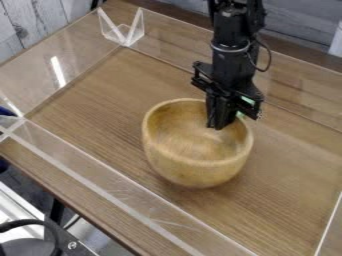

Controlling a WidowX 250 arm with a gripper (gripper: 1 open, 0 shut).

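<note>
A wooden bowl (pixel 190 155) sits on the wooden table, front of centre. My black gripper (pixel 219 112) is low at the bowl's back-right rim, pointing down; whether its fingertips touch the rim is unclear. A green object (pixel 243 108) shows partly behind the gripper, mostly hidden by it. I cannot make out anything held between the fingers.
The wooden table (pixel 94 110) has free room to the left and right of the bowl. Clear plastic corner pieces and strips run along the back-left and front-left edges. A black cable lies at the lower left, beyond the table.
</note>
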